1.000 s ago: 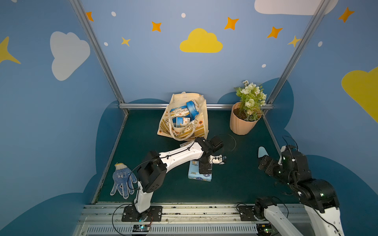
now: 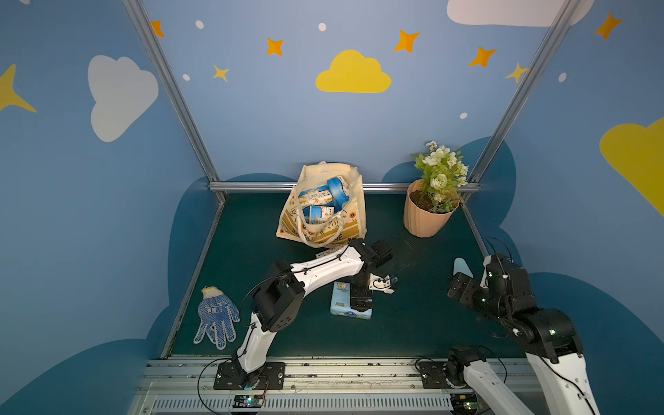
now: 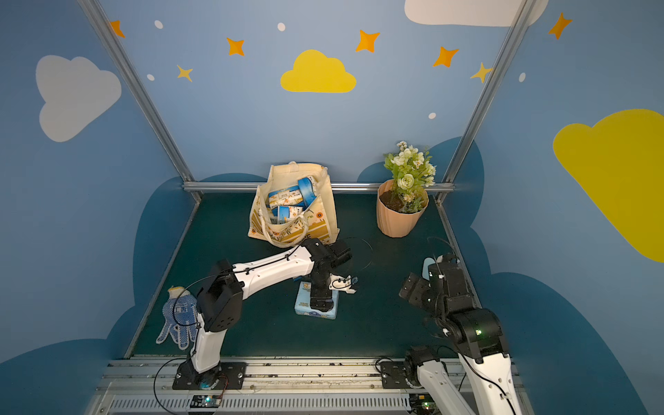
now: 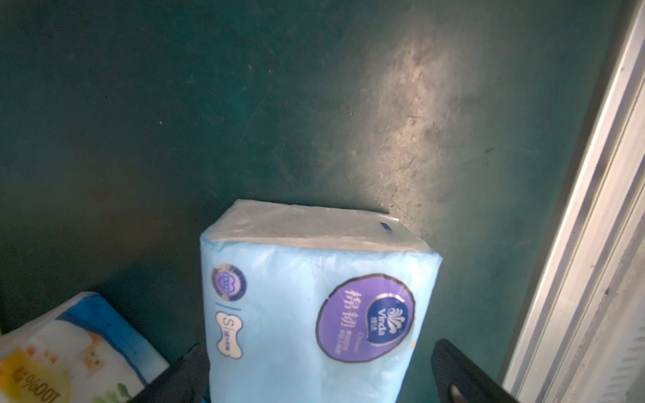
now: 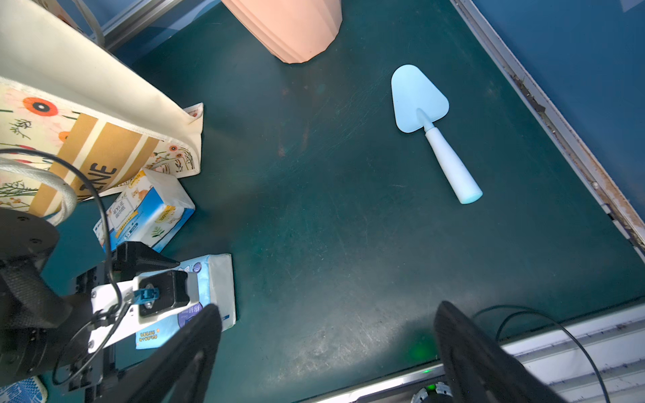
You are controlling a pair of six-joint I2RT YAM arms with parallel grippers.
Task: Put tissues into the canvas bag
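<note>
A light-blue tissue pack [image 4: 302, 309] lies flat on the dark green table under my left gripper, which is open. Its fingers stand on either side of the pack, apart from it at the right. Between that pack and the bag lies a second tissue pack [image 5: 147, 208], white, blue and yellow. The canvas bag [image 2: 332, 233] stands upright at the back with its mouth open, and several blue-and-white tissue packs [image 2: 319, 213] are inside. My right gripper hangs open over the right side of the table, nothing between its fingers.
A potted plant [image 2: 423, 218] is at the back right. A pale blue trowel [image 5: 420, 100] lies on the right, near my right arm. A patterned glove [image 2: 217, 318] rests at the front left. The table's middle right is clear except for the trowel.
My left gripper has shifted slightly toward the front over the blue pack. The right arm has moved a little to the left. Bag and packs look unmoved.
</note>
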